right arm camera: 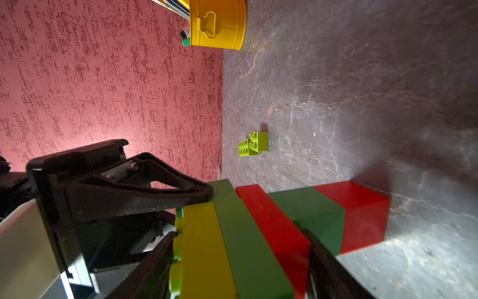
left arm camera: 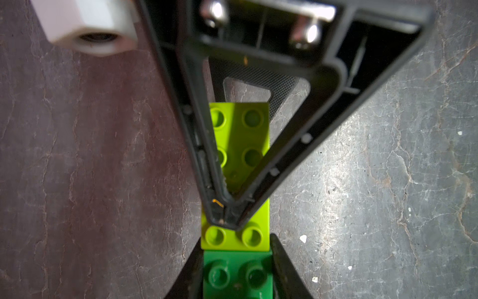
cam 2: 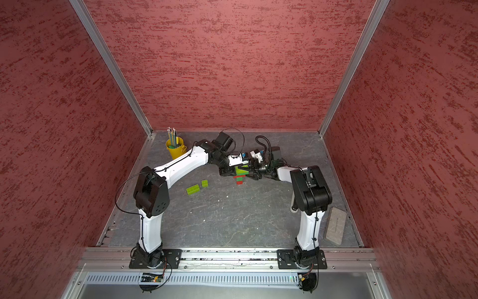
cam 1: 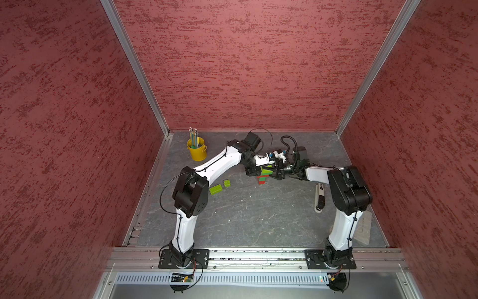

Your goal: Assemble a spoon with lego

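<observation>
A brick assembly [right arm camera: 256, 234] has lime, dark green and red layers, with a green and red part [right arm camera: 348, 209] projecting from its red side. My right gripper is shut across the layers, from the studded lime side to the red side. In the left wrist view, one right finger [left arm camera: 298, 134] lies over the lime bricks [left arm camera: 239, 239]. There my left gripper straddles a dark green brick [left arm camera: 238, 276] with one finger along each side; firm contact cannot be told. Two loose lime bricks, one long [cam 1: 215, 189] and one short [cam 1: 227, 183], lie left of the assembly.
A yellow bucket with pens [cam 1: 197, 151] stands at the back left. A dark-and-light tool [cam 1: 319, 197] and a grey block [cam 2: 335, 225] lie on the right. The front middle of the table is clear; both arms meet near its centre.
</observation>
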